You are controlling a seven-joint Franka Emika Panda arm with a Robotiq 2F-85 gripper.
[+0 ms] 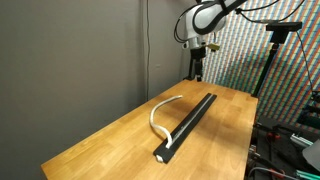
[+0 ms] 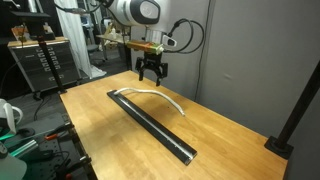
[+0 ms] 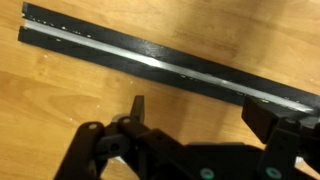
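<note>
A long black channel strip (image 1: 187,130) with a pale groove lies lengthwise on the wooden table. Beside it a white flexible tube (image 1: 154,124) bends in an arc; its near end rests at the strip's near end. In exterior view 2 the same tube (image 2: 158,94) curves along the strip's far side. My gripper (image 1: 198,79) hangs above the table towards the far end, clear of both things. The wrist view looks down on the strip (image 3: 170,64), with the open gripper showing nothing between its spread fingers.
A grey wall (image 1: 90,80) runs along one side of the table. Broad bare wood (image 2: 235,140) lies around the strip. Dark equipment and cables (image 1: 292,145) occupy the robot's side.
</note>
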